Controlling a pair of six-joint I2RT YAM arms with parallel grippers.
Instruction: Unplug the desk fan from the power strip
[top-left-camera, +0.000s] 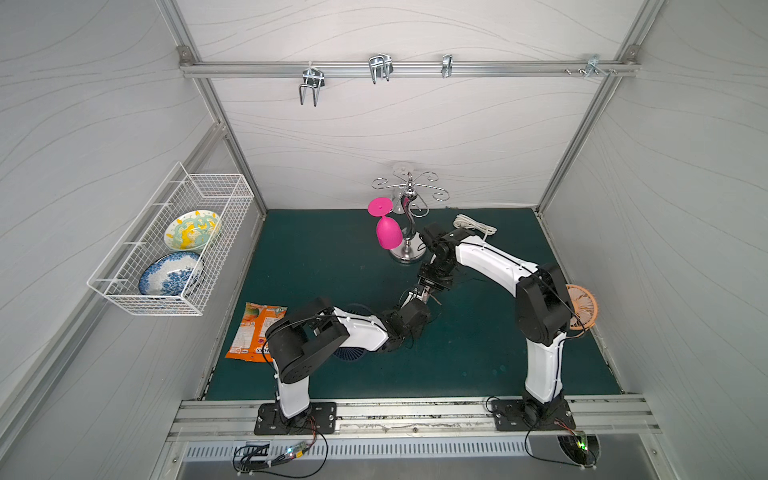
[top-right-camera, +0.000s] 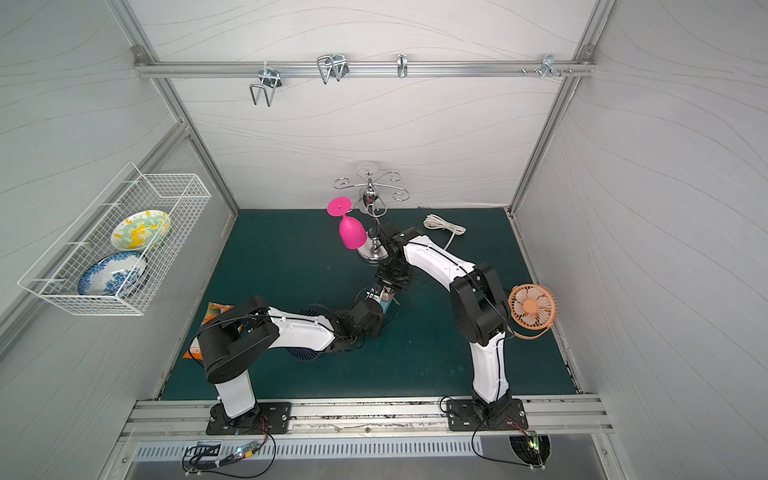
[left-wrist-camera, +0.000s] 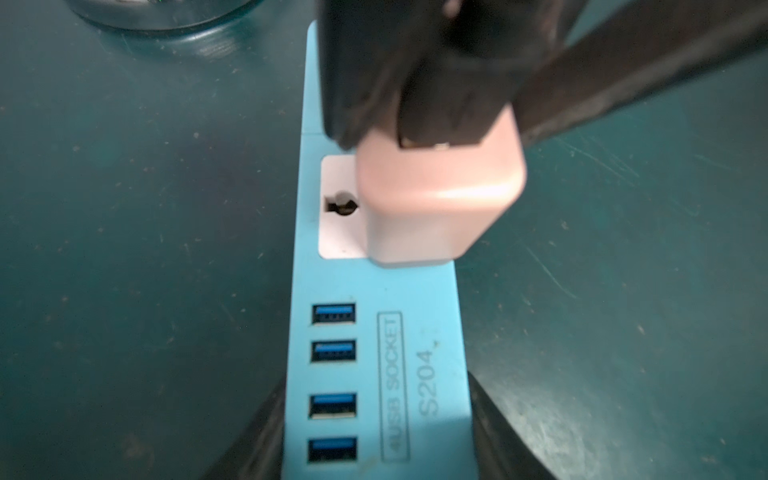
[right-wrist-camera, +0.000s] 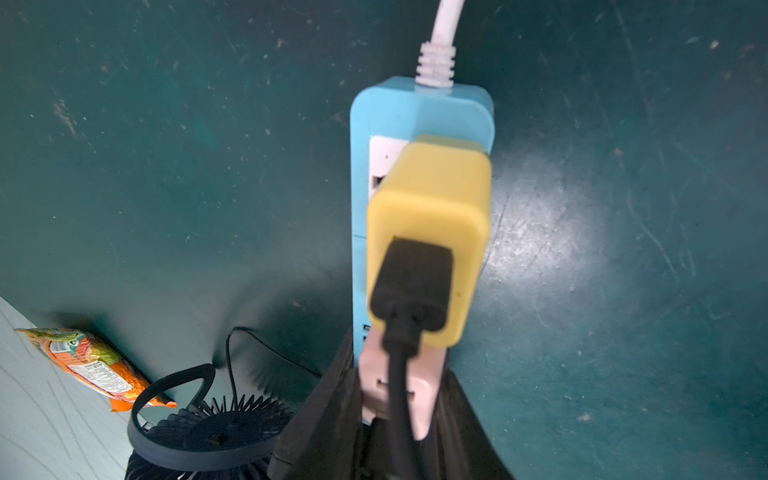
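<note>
The light-blue power strip (left-wrist-camera: 384, 296) lies on the green table, with a pink plug-in adapter (left-wrist-camera: 440, 216) and a yellow one (right-wrist-camera: 436, 192) in its sockets. At its USB end, my left gripper is shut across the strip's width. My right gripper has a finger on either side of the pink adapter; whether they press on it cannot be made out. A black plug with a cable (right-wrist-camera: 397, 424) sits in the yellow adapter. The dark desk fan (right-wrist-camera: 216, 432) lies beside the left arm, a thin black cable running from it toward the pink adapter.
An orange fan (top-right-camera: 533, 307) stands at the right edge. Behind the grippers is a metal stand (top-left-camera: 408, 254) holding a pink goblet (top-left-camera: 389, 233). A coiled white cord (top-left-camera: 475, 225) lies at the back right, an orange packet (top-left-camera: 256, 332) at the left. The front right is clear.
</note>
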